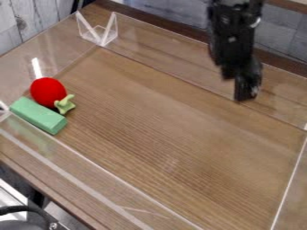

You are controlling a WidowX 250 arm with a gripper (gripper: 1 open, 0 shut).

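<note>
My black gripper (243, 85) hangs at the upper right of the camera view, blurred, over the back of the wooden table (168, 162). Whether it is open or shut, or holds anything, cannot be made out. A red round object (47, 90) with a small pale green part lies at the left. A green block (36, 116) lies just in front of it, near the table's left edge.
A clear plastic holder (99, 27) stands at the back left. The middle and front of the table are bare. A raised back edge runs behind the arm, and dark cables show at the lower left corner.
</note>
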